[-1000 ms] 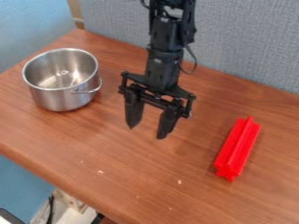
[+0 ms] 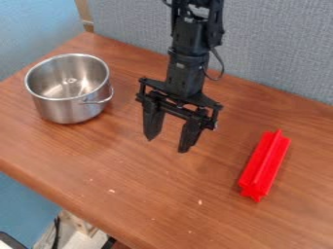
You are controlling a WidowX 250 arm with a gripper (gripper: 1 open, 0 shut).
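Observation:
My black gripper (image 2: pixel 169 131) hangs over the middle of the wooden table (image 2: pixel 143 195), open, its two fingers spread apart with nothing visible between them. To its left stands a steel pot (image 2: pixel 68 88) with a side handle. To its right a red elongated object (image 2: pixel 266 165) lies on the table, pointing toward the front.
A grey padded wall (image 2: pixel 274 49) runs behind the table, and a pale blue surface shows at the left. The front middle of the table is clear.

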